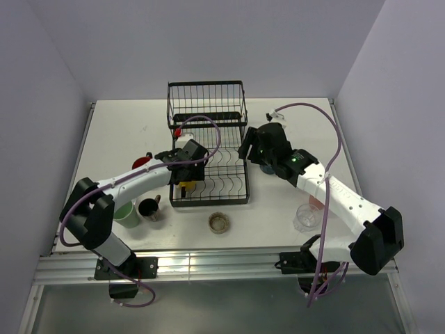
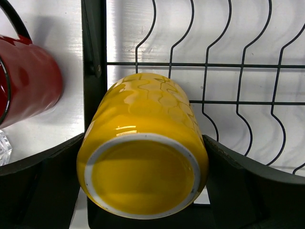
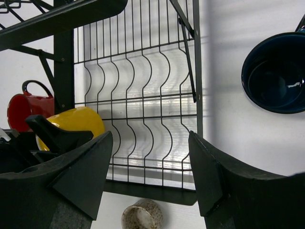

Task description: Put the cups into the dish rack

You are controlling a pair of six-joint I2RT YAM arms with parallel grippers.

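A yellow cup (image 2: 143,157) lies at the near left corner of the black dish rack (image 1: 209,202), its base towards the left wrist camera. My left gripper is open, with one finger on each side of this cup; whether the pads touch it cannot be made out. Over the right part of the rack, my right gripper stands open and empty. A dark blue mug (image 3: 276,71) is on the table right of the rack. Left of it are a red mug (image 2: 31,78), a green cup (image 1: 126,216) and a dark brown mug (image 1: 149,208).
In front of the rack sits a speckled cup (image 1: 218,223). A clear glass (image 1: 306,218) and a pink cup (image 1: 317,202) stand at the front right, beside the right forearm. The rack's raised upper tier (image 1: 206,119) is at the back. Most of the lower tier is bare.
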